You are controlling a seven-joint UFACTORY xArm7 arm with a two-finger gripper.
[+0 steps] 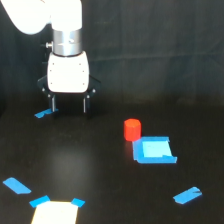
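A white robot arm hangs from the top left, its gripper (70, 100) held above the dark table with the two black fingers apart and nothing visible between them. A red cylinder (132, 129) stands upright right of the gripper, at the upper left corner of a light square (156, 149) edged in blue tape. A cream square (55, 214) with blue tape at its corners lies at the front left, partly out of frame.
Loose blue tape strips lie at the left (16, 186), at the right front (187, 195) and behind the gripper (43, 114). The middle and right of the dark table are mostly clear.
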